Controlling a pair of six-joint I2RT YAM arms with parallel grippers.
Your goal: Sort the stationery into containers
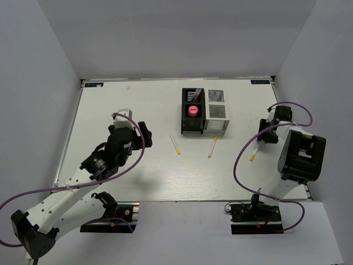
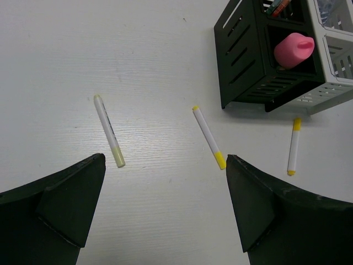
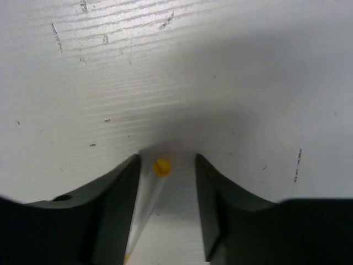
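Note:
My left gripper hangs open over the left of the table, a marker (image 2: pixel 109 130) lying below between its fingers. Two more white-and-yellow markers (image 1: pixel 174 143) lie below the organizers. A black organizer (image 1: pixel 192 123) holds a pink item (image 1: pixel 193 111) and pens; a white organizer (image 1: pixel 217 125) stands beside it. My right gripper is low at the table's right, part open around the yellow-tipped end of a marker (image 3: pixel 142 212); the blur hides whether it touches it.
The white table (image 1: pixel 143 99) is clear at the back left and front middle. Cables arch over both arms.

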